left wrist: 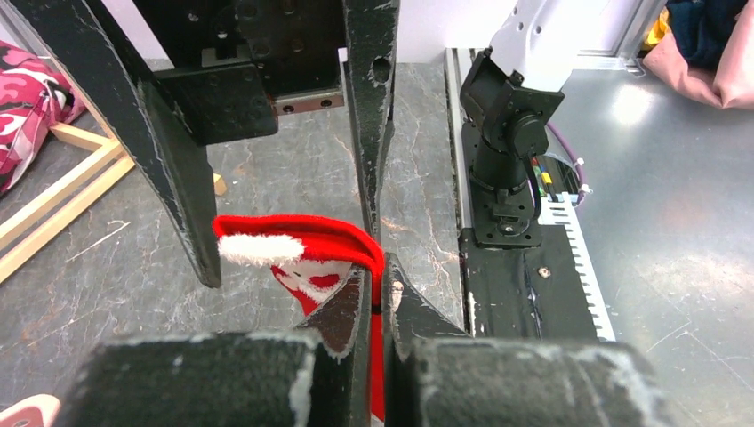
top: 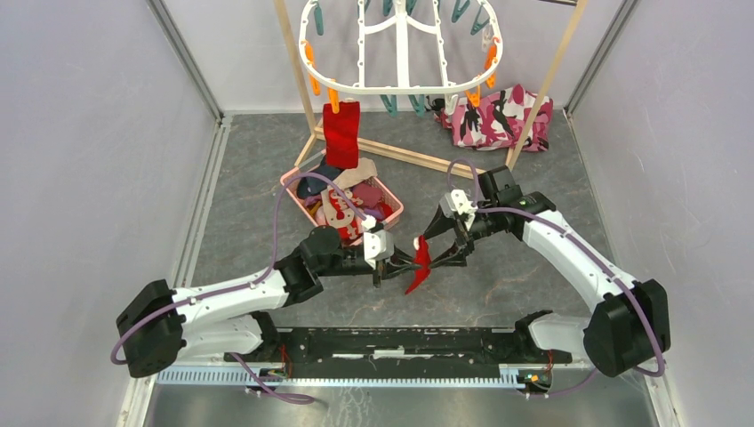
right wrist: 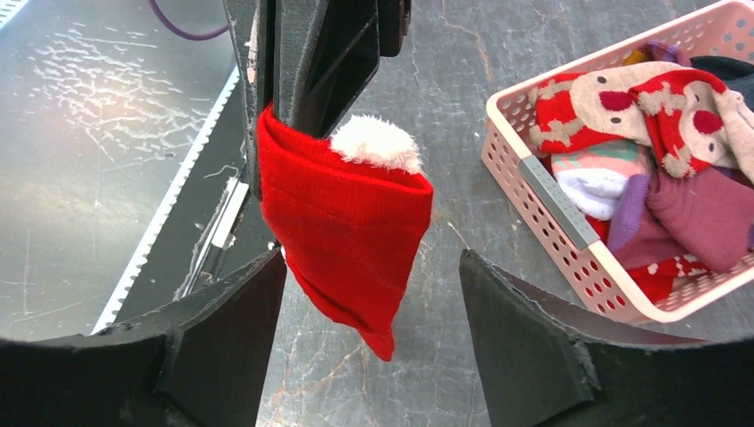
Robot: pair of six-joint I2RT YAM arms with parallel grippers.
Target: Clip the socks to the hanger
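A red sock [top: 421,264] with a fluffy white patch is pinched along one edge by my left gripper, which is shut on it. In the right wrist view the sock [right wrist: 347,227] hangs between the spread fingers of my right gripper, nearer the left one, its toe pointing down. That gripper is open and does not clamp the sock. Above the floor at the back is the white hanger [top: 402,90], with orange and teal clips round its rim. Another red sock [top: 341,133] hangs from its left front side.
A pink basket [right wrist: 569,249] of several socks stands behind my left arm. Wooden legs [top: 405,157] support the hanger. A pink camouflage bag [top: 498,120] lies at the back right. Grey floor [top: 498,294] is clear around the grippers.
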